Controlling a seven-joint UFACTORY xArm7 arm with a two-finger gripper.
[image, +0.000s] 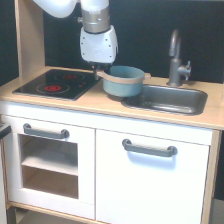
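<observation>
A grey-blue toy pot (124, 83) is at the left end of the sink (168, 99), overlapping the sink's left edge in the view. Whether it rests on the counter or hangs just above it, I cannot tell. My gripper (99, 71) points down from the white arm, its dark fingers at the pot's left handle. They are small and dark against the backdrop, so their opening and any hold on the handle cannot be made out.
Left of the pot lies a black stove top (58, 84) with red burner rings. A grey faucet (176, 62) rises behind the sink. Some wooden counter (100, 102) shows bare in front of the pot. Below are an open shelf (50, 160) and a white cabinet door (150, 185).
</observation>
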